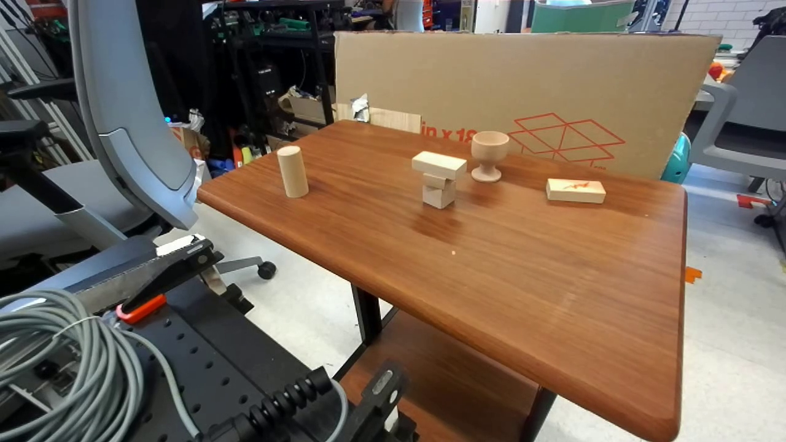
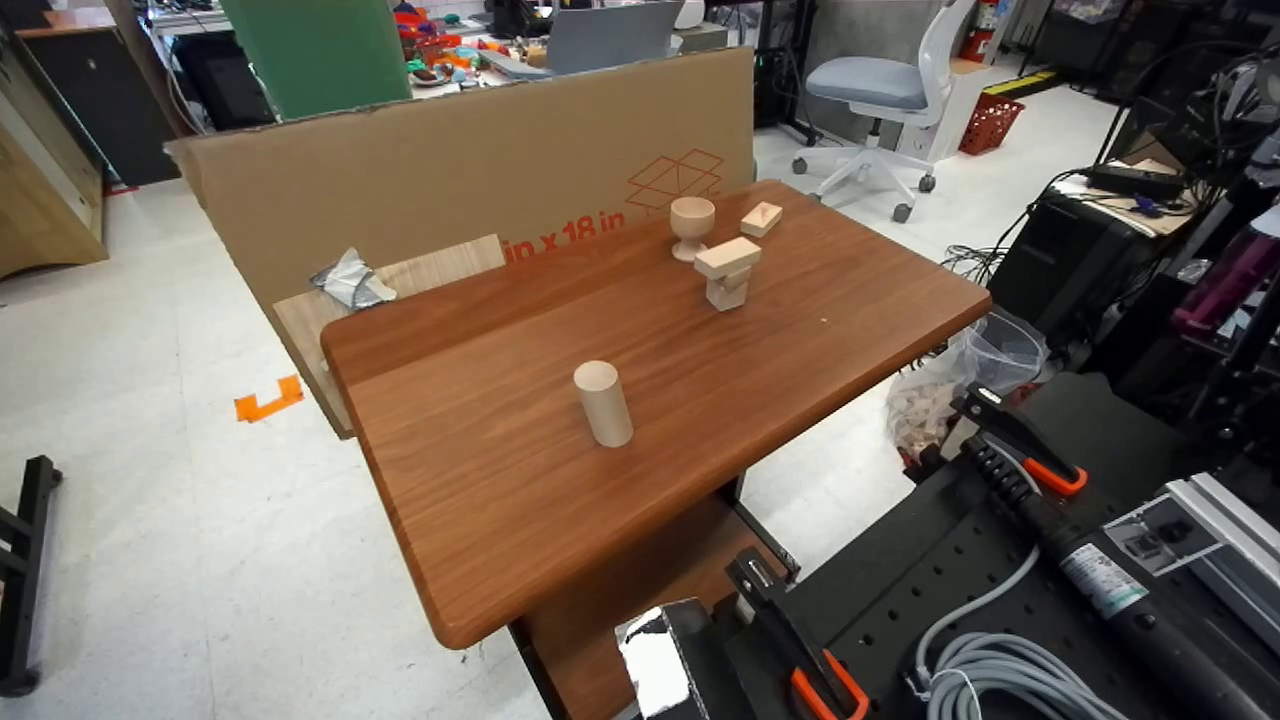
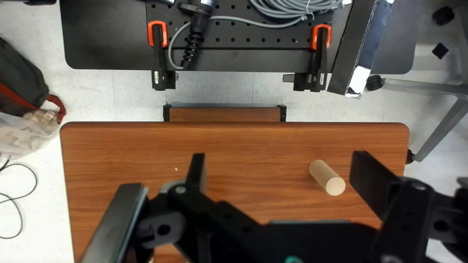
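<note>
A wooden cylinder (image 1: 293, 172) stands upright by itself at one end of the brown table. Toward the middle, a flat block (image 1: 439, 164) rests across a small stack of blocks (image 1: 439, 194). Close behind that stack is a wooden goblet (image 2: 691, 226), standing upright. Another flat block (image 1: 575, 191) lies on the table beyond the goblet. In the wrist view my gripper is open, its fingers wide apart with nothing held; the cylinder (image 3: 327, 177) appears below, nearer the right finger. The exterior views do not show the gripper.
The table (image 1: 560, 294) has a broad clear surface at its front. A large cardboard sheet (image 1: 471, 81) stands along the back edge. Across a gap from the table is a black perforated board (image 3: 263, 39) with coiled cable and clamps.
</note>
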